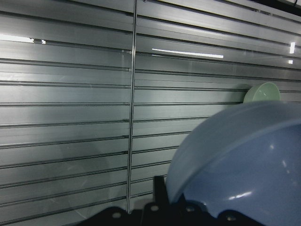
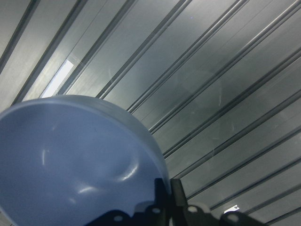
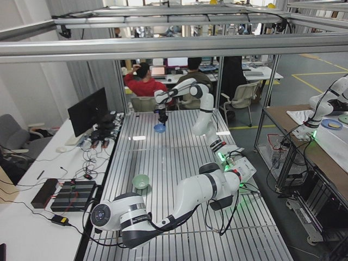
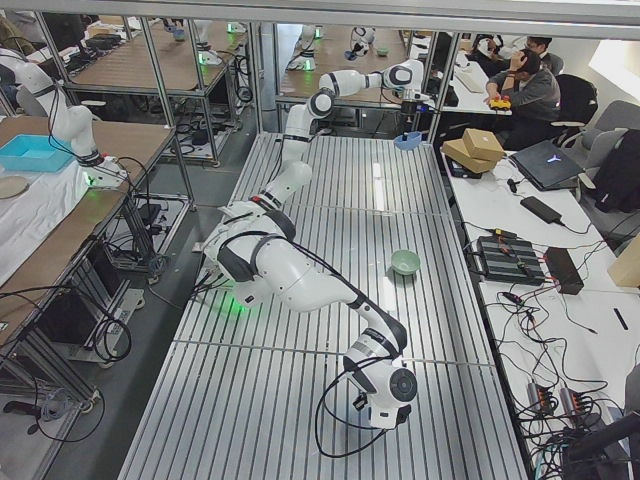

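In the left wrist view a blue bowl [image 1: 235, 174] fills the lower right, its rim at my left gripper, which is shut on it; a green bowl [image 1: 261, 93] lies beyond. In the right wrist view another blue bowl [image 2: 80, 155] has its rim between the fingers of my right gripper, shut on it. The camera views show a blue bowl [image 3: 160, 128] under the far arm's gripper and the green bowl [image 4: 405, 261] on the slatted table midway along. The near arm's gripper and its bowl are mostly hidden there.
The slatted table [image 3: 163, 157] is clear around the green bowl. A side desk [image 4: 550, 330] holds electronics, cables and a monitor along one edge. Metal frame bars run overhead.
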